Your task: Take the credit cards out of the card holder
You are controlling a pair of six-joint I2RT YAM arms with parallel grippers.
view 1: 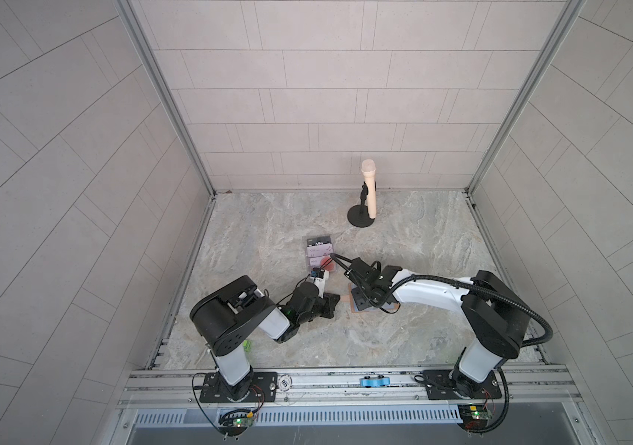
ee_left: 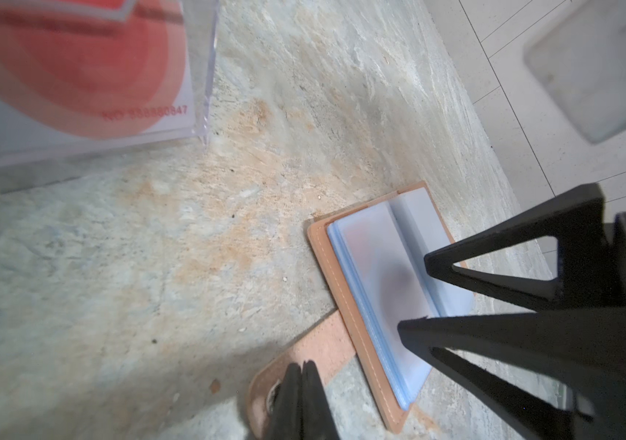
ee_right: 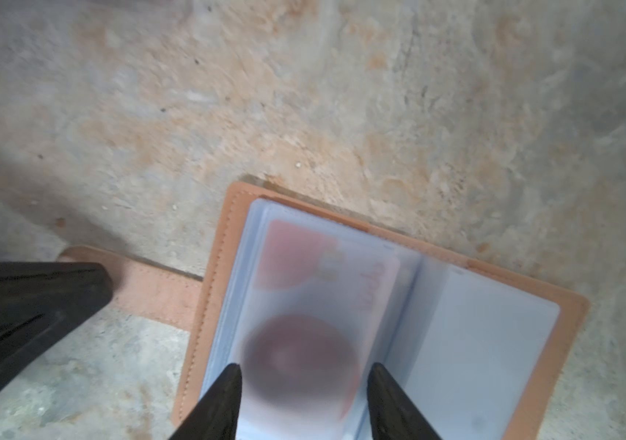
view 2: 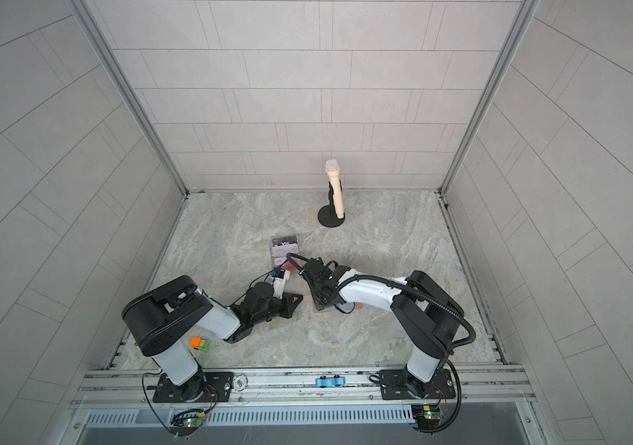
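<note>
A tan card holder [ee_right: 210, 308] with translucent sleeves [ee_left: 379, 271] and a strap [ee_right: 155, 293] lies open on the table. Pale cards show faintly through the sleeves. My right gripper hangs over the left sleeve, its fingertips parted, with the sleeve beneath them; whether they touch it is unclear. My left gripper is shut at the holder's strap side, its tips over or beside the strap's end; I cannot tell whether they touch it.
A clear box with cards [view 1: 319, 248] lies behind the grippers. A microphone [view 1: 370, 189] on a black stand stands at the back. A small orange and green object [view 2: 198, 343] lies by the left arm. The back of the table [view 1: 257, 222] is clear except for the microphone on its stand.
</note>
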